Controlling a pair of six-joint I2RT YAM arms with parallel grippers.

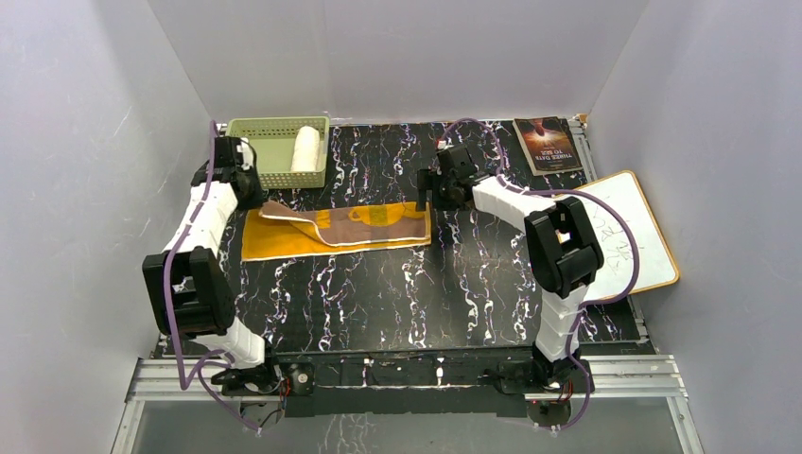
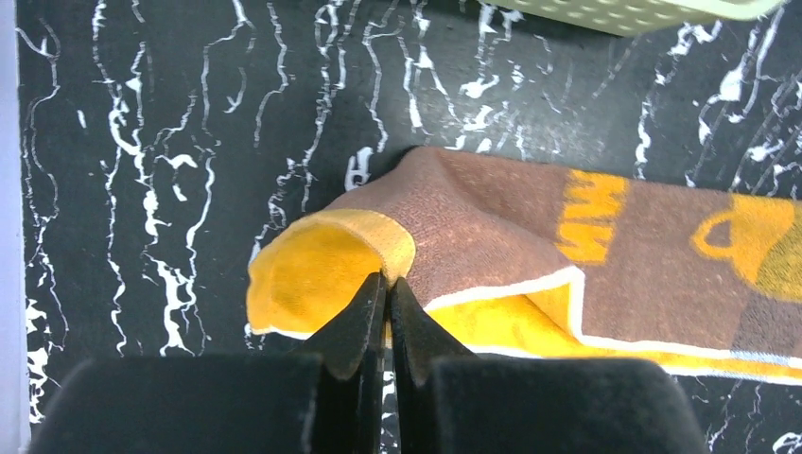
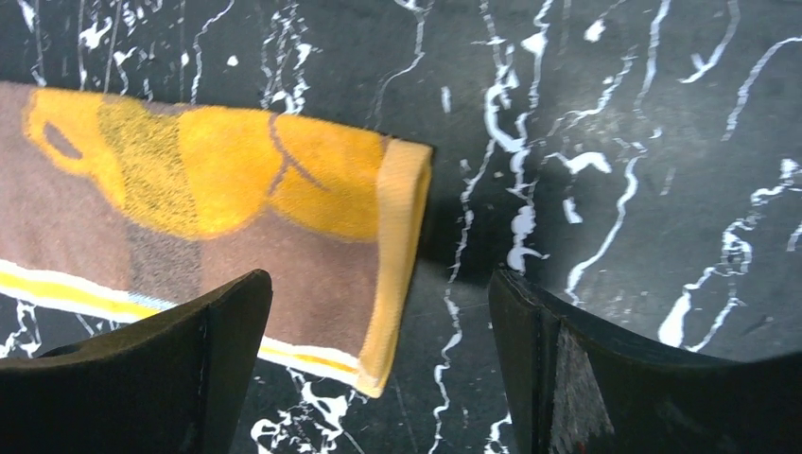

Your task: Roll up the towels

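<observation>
A brown and yellow towel with white edging lies lengthwise across the dark table, folded in layers. Its left end is lifted and curls, showing yellow underside, and my left gripper is shut on the towel's yellow edge there. In the right wrist view the towel's right end lies flat with a yellow hem. Over that end my right gripper stands open, its left finger above the towel and the other above bare table; nothing is between them.
A green basket with a rolled white towel in it stands at the back left, close behind my left gripper. At the right are a book and a whiteboard. The table's front middle is clear.
</observation>
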